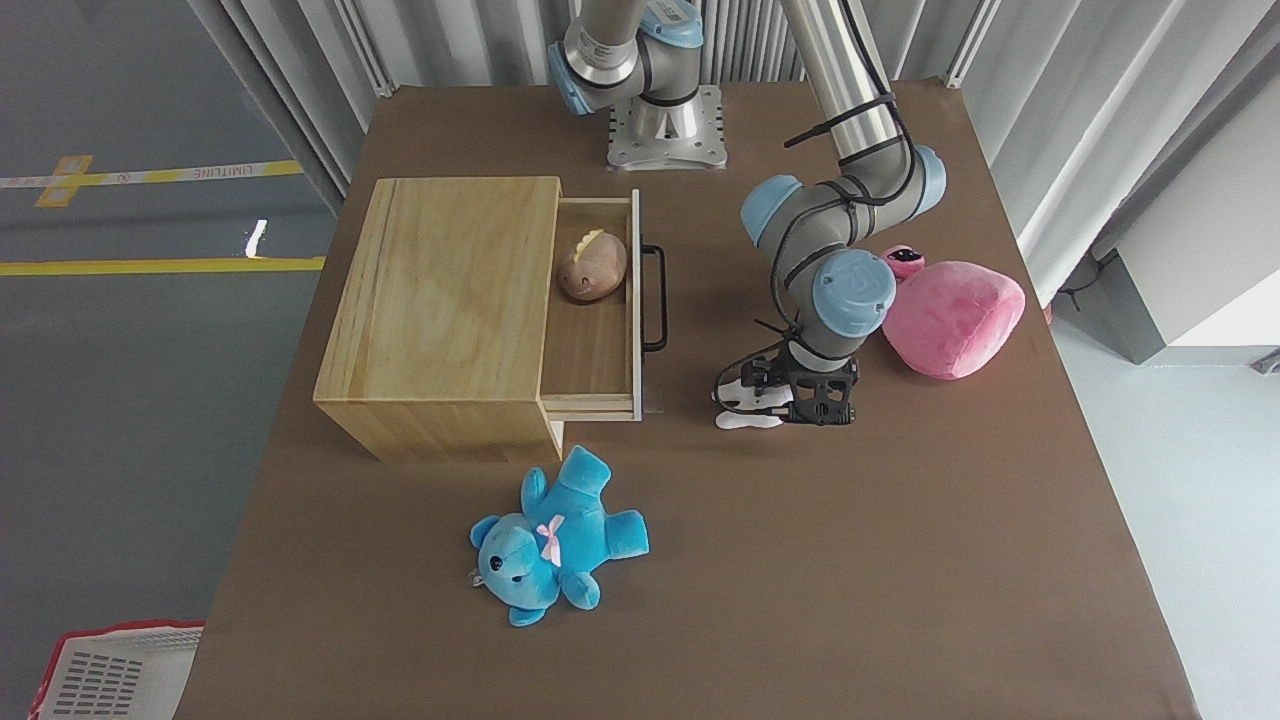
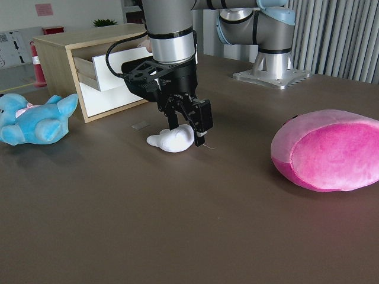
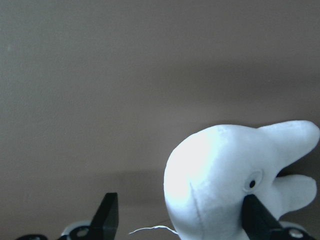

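Observation:
A white plush toy (image 1: 744, 420) (image 2: 170, 139) (image 3: 215, 175) with long ears lies on the table, right of the wooden cabinet (image 1: 444, 288). My gripper (image 2: 185, 127) is down over it, open, with its fingers on either side; in the wrist view one finger (image 3: 258, 223) overlaps the toy and the other stands apart on bare table. The cabinet's drawer (image 1: 587, 360) is pulled out, with a brown plush (image 1: 591, 266) inside.
A blue teddy (image 1: 564, 534) lies in front of the cabinet. A pink plush (image 1: 954, 318) sits to the right. The base of my own arm (image 1: 666, 144) is at the back. The front right of the table is clear.

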